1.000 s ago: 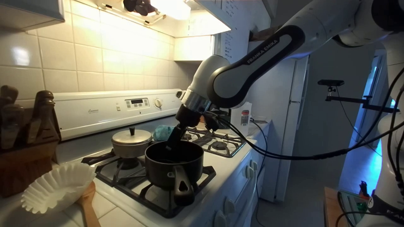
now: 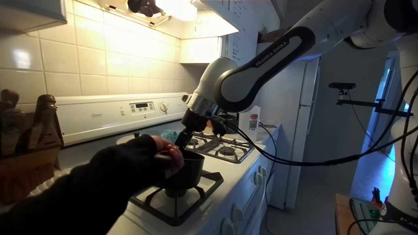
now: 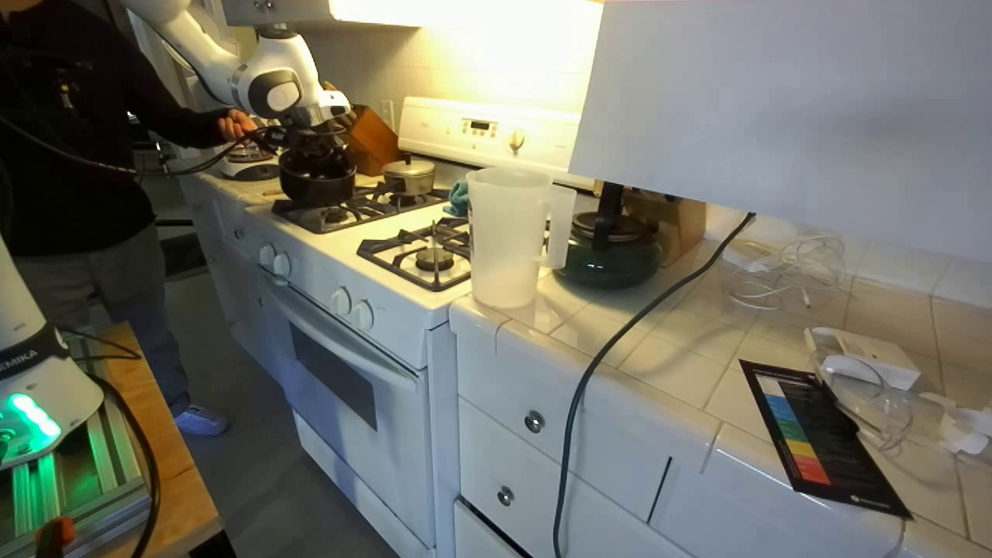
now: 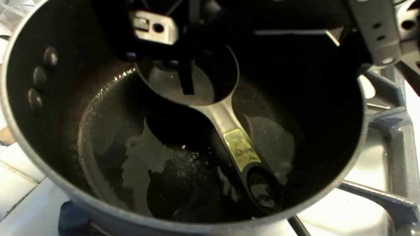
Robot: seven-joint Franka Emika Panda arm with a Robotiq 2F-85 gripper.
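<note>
The dark pot (image 2: 192,168) sits over the front burner, and a person's hand (image 2: 172,156) reaches across its near side, covering where its handle was. Inside the pot, in the wrist view, a metal measuring cup (image 4: 220,114) with a green label and black handle leans in shallow liquid (image 4: 137,173). My gripper (image 2: 179,145) points down into the pot. A dark finger (image 4: 187,80) shows within the cup's bowl. Dark shadow hides the other finger, so whether the fingers close on the cup's rim is unclear.
A lidded pot (image 3: 409,175) stands on a back burner with a blue cloth (image 3: 458,198) nearby. Close by is a knife block (image 2: 29,156). A translucent pitcher (image 3: 509,237) and green kettle (image 3: 609,251) stand on the counter. The front-right burner (image 3: 433,259) is bare.
A person's black-sleeved arm has come in from the left, its hand at the pot's handle. The pot has shifted slightly left. My arm looks unmoved.
</note>
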